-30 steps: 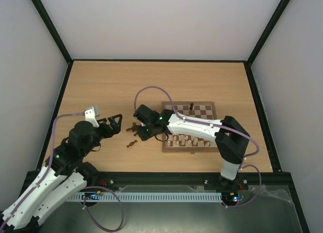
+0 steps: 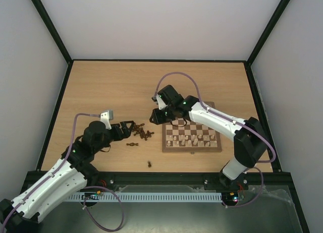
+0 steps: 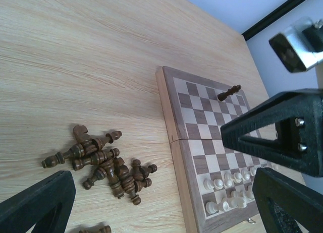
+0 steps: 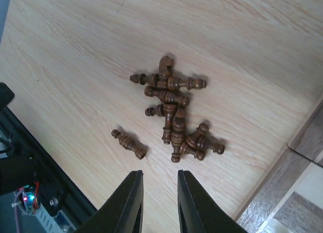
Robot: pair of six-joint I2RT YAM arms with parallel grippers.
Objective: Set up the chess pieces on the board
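Several dark brown chess pieces (image 4: 171, 94) lie in a heap left of the board (image 2: 192, 149). One dark piece (image 4: 129, 143) lies apart from the heap, and another small dark piece (image 2: 149, 164) shows near the table's front edge. White pieces (image 3: 234, 192) stand on the board's near side; a lone dark piece (image 3: 229, 93) is on its far half. My right gripper is partly open above the table between heap and board, nothing between its fingers. Left of the heap, my left gripper is open and empty.
In the top view the right arm (image 2: 214, 117) stretches over the board and covers much of its far half. Both grippers are close together near the heap. The back of the table (image 2: 151, 81) is bare.
My right gripper has moved from the heap back and rightward toward the board. The left gripper has shifted right, nearer the heap. A dark piece now shows near the front edge.
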